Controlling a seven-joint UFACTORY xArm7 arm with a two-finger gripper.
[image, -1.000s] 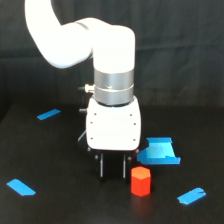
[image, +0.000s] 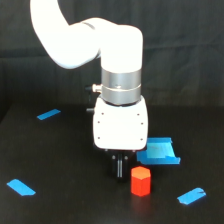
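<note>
An orange-red block (image: 141, 181) with a hexagonal top stands on the black table, right of the middle and toward the front. My gripper (image: 119, 167) hangs beneath the white arm just left of the block, pointing down. Its dark fingers look close together against the dark table, and whether any gap is left between them is hard to make out. Nothing shows held there, and the block appears to stand beside the fingers.
A blue open tray (image: 160, 151) lies behind the block, partly covered by the arm. Blue strips lie at the far left (image: 48, 115), front left (image: 21, 187) and front right (image: 191, 196). The front middle is clear.
The arm has shifted slightly to the right and its hand looks a little turned. The fingers, seen well apart before, now appear close together. The block and tray have stayed in place.
</note>
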